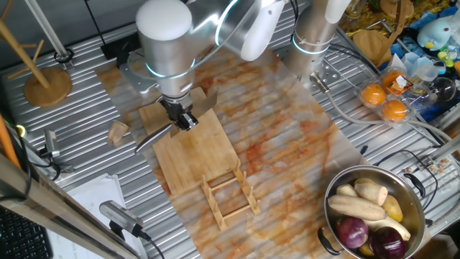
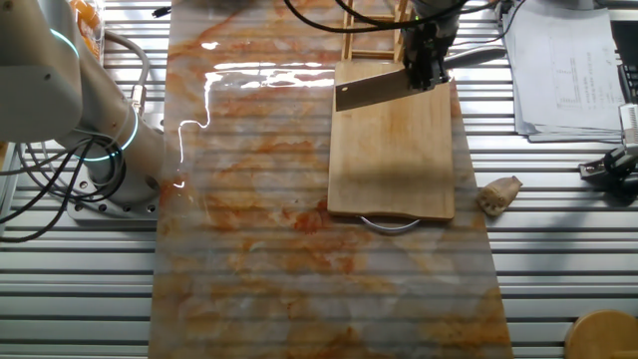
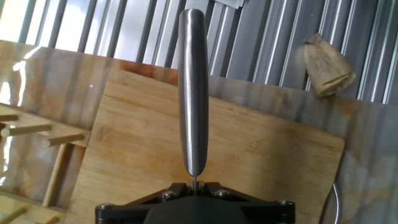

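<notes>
A knife with a steel handle (image 3: 194, 93) and a broad flat blade (image 2: 371, 92) is held by my gripper, whose fingers are closed on it where handle and blade meet. In exterior view 1 the gripper (image 1: 185, 122) hangs over the far half of the wooden cutting board (image 1: 194, 158), the handle pointing left and the blade right. The blade is out of sight in the wrist view. Whether the knife touches the board cannot be told. Beside the board's long edge lies a cut root piece (image 3: 328, 65), on the slatted metal table.
At the board's near end stands a wooden peg rack (image 1: 231, 198). A steel pot (image 1: 332, 208) with potatoes, other roots and purple onions stands at the right. Papers (image 2: 563, 70) lie past the mat's edge. The marbled mat (image 2: 249, 249) is clear beside the board.
</notes>
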